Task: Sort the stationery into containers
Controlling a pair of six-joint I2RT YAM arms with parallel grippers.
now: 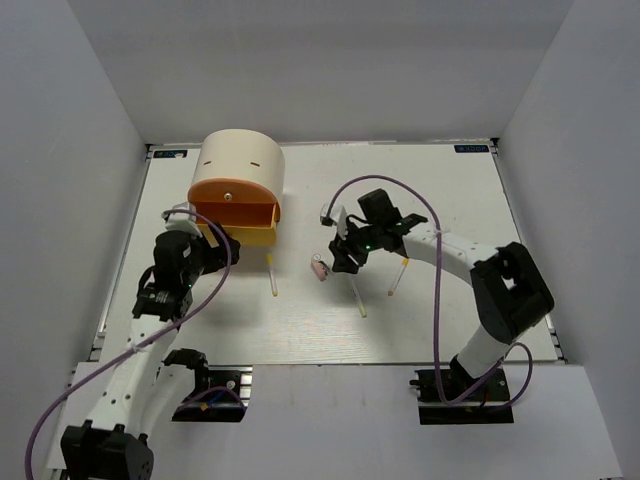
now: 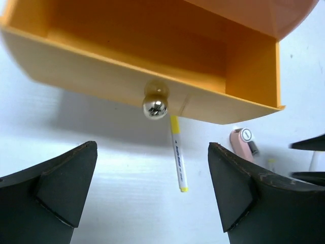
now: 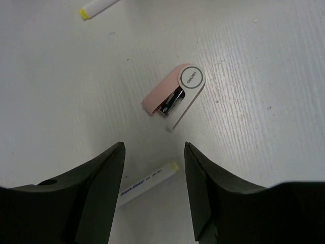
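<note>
A cream rounded box (image 1: 238,165) has its orange drawer (image 1: 250,232) pulled out; its silver knob (image 2: 155,107) shows in the left wrist view. My left gripper stands open, empty, just in front of the drawer. My right gripper is open above the table, close to a pink and white stapler (image 3: 165,94), with a marker (image 3: 144,184) beneath it. A yellow-capped marker (image 2: 178,157) lies below the drawer's front. Another marker (image 1: 398,277) lies right of my right gripper in the top view.
The white table (image 1: 460,190) is clear at the back right and along the front. Dark arm mounts sit at the front edge; grey walls stand around.
</note>
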